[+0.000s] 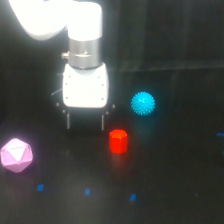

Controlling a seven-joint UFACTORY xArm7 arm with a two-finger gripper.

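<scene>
A small red block [118, 141] with a faceted outline is on the black surface near the middle of the view. My white gripper [86, 121] comes down from the upper left. Its two thin fingers [68, 120] stand well apart, with only dark surface visible between them. The red block lies just right of the right finger and a little nearer the front, outside the fingers. Whether that finger touches it, I cannot tell. A blue spiky ball [143, 103] rests farther back to the right. At the left is a pink faceted ball [16, 155].
Small blue marks [87, 191] dot the surface along the front, with another [220, 134] at the right edge. Open dark surface lies to the right of the red block and in front of it.
</scene>
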